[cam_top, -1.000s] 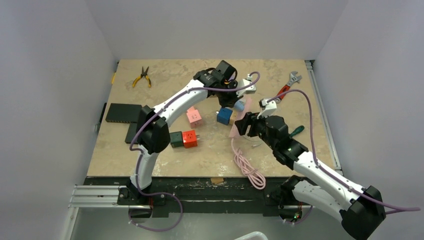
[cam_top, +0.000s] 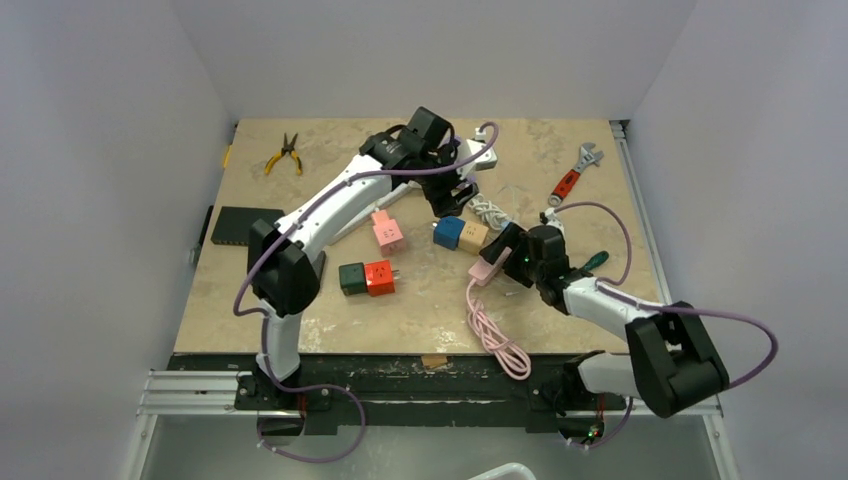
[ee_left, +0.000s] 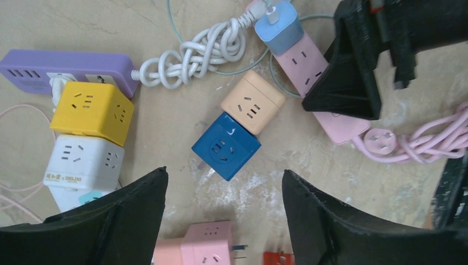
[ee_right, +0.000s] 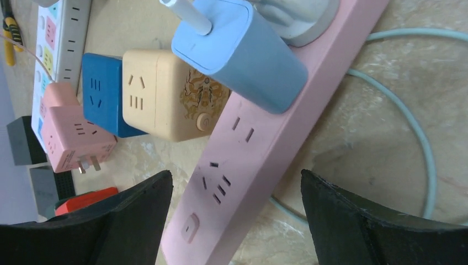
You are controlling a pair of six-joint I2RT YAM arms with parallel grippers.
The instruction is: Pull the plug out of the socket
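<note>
The pink power strip (ee_right: 243,149) lies on the table with a light blue plug (ee_right: 243,55) standing in it. In the left wrist view the same plug (ee_left: 279,26) sits at the strip's far end. My right gripper is open, its fingers on either side over the strip, nothing gripped. From above, this right gripper (cam_top: 498,256) covers part of the strip. My left gripper stands open above the table, facing a blue cube plug (ee_left: 226,146) and a beige cube plug (ee_left: 254,102), with nothing between its fingers.
A purple strip (ee_left: 105,63) with a yellow plug (ee_left: 91,110) lies at left in the left wrist view. Bundled white cable (ee_left: 221,44) and coiled pink cable (cam_top: 495,340) lie nearby. Pliers (cam_top: 284,155) and a wrench (cam_top: 577,175) sit at the back.
The pink strip was raised in my right gripper a second ago; it now rests on the table and that gripper has opened. My left gripper has shifted slightly left.
</note>
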